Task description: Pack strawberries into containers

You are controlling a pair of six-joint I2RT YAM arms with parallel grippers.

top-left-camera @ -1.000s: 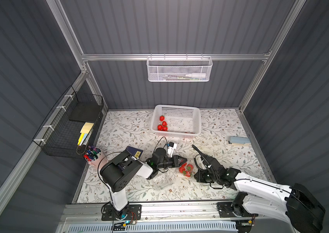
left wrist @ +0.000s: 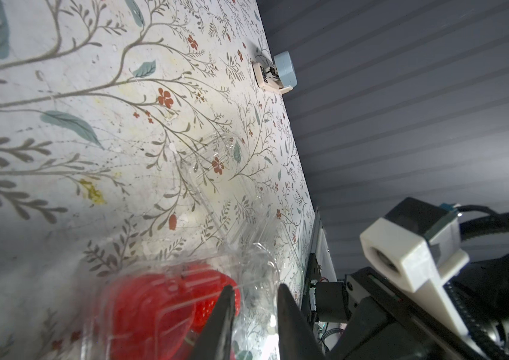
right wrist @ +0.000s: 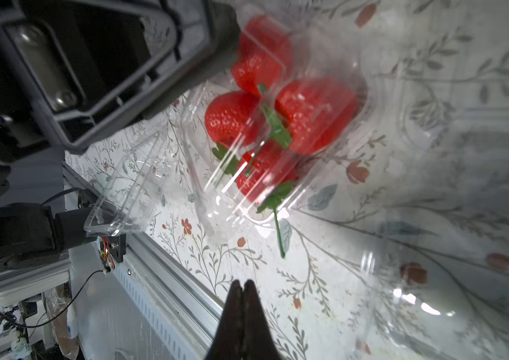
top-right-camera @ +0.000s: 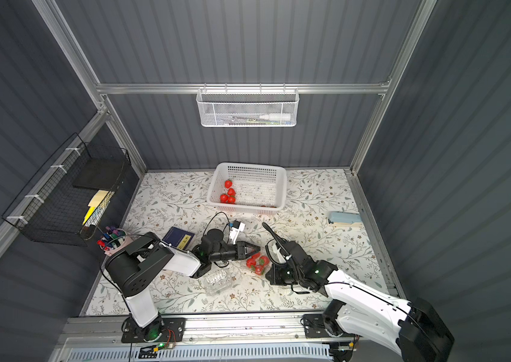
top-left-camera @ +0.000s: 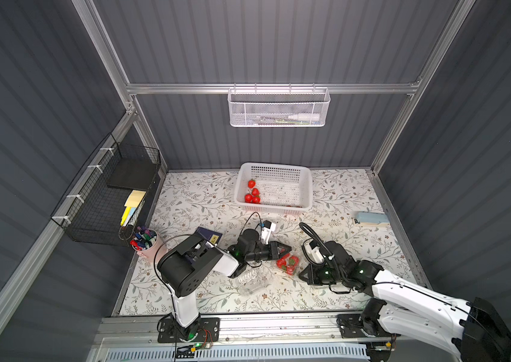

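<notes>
A clear plastic container [right wrist: 320, 174] holds several red strawberries [right wrist: 314, 114] with green leaves, on the table between my two arms. At its far-left side is my left gripper [top-left-camera: 288, 248]; in the left wrist view its fingertips [left wrist: 225, 294] stand a small way apart, with the clear plastic wall close by. Whether they touch it I cannot tell. My right gripper is shut, nothing visible between its tips, just right of that container. More strawberries [top-left-camera: 252, 194] lie in the left part of the white basket [top-left-camera: 273, 209].
An empty clear container [top-left-camera: 251, 281] sits near the front edge, below the left arm. Another clear plastic piece [right wrist: 428, 324] lies by the right gripper. A dark blue booklet [top-left-camera: 209, 235] and a pen cup [top-left-camera: 148, 244] are at left. The right table area is free except for a light blue object toward the back.
My right gripper has shifted slightly left, closer to the filled container. The left arm, the basket and its strawberries look unchanged.
</notes>
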